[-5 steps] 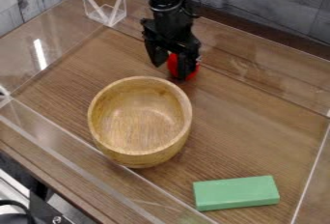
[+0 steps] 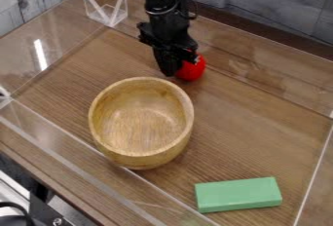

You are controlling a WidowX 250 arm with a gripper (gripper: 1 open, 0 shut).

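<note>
The black gripper (image 2: pixel 170 62) reaches down from the top centre to just above the wooden table, its tip beside a red round object (image 2: pixel 192 68) on its right. The fingers are small and dark, and whether anything is between them does not show clearly. Part of the red object is hidden behind the gripper.
A large wooden bowl (image 2: pixel 140 123) sits in front of the gripper. A green block (image 2: pixel 239 194) lies at the lower right. The table (image 2: pixel 260 103) is bare on the right and at the left. A wall runs along the back.
The gripper has shifted a little to the left, and more of the red object now shows to its right.
</note>
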